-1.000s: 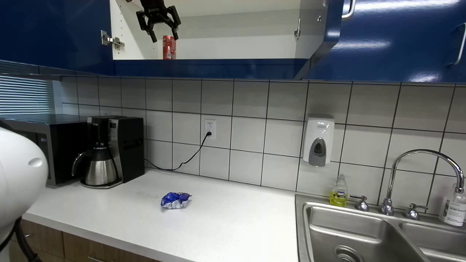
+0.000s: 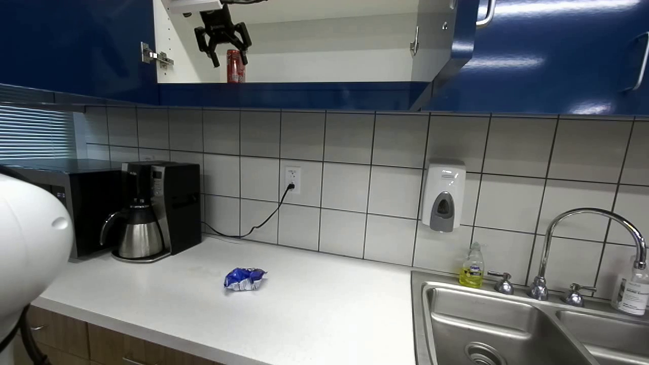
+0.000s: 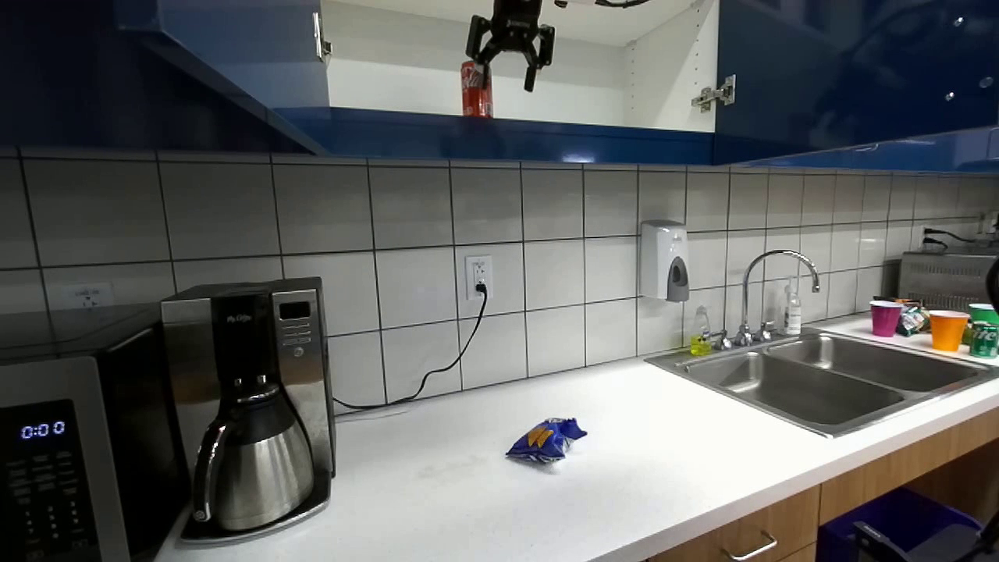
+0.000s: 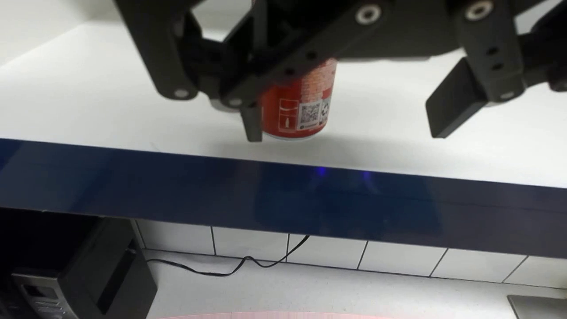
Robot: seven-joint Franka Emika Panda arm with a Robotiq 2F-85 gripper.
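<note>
A red soda can stands upright on the shelf of the open blue cabinet, close to its front edge. In exterior view 2 my gripper hangs at the can's upper part, open, its fingers spread apart. The wrist view shows the can nearer the left finger, which partly overlaps it; the right finger is well clear. The can's top is hidden there behind the gripper's linkage. Whether a finger touches the can, I cannot tell.
The blue shelf edge runs just in front of the can. Cabinet doors stand open on both sides. Below, a blue snack bag lies on the white counter, between a coffee maker and the sink. Shelf space beside the can is empty.
My gripper has come down a little, so its fingertips now sit lower beside the can in exterior view 1. The can has stayed where it was.
</note>
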